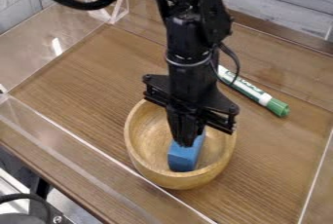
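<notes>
The black gripper (188, 136) reaches down into a round tan bowl (146, 161) near the front middle of the table. Its tip is just over a blue block (184, 158) lying in the bowl, partly hidden behind it. The gripper looks shut, with nothing visible between its fingers; whether it touches the block is hard to tell.
A white and green tube (255, 92) lies on the wooden table (92, 82) behind and right of the bowl. The left part of the table is clear. A clear low wall runs along the near-left edge.
</notes>
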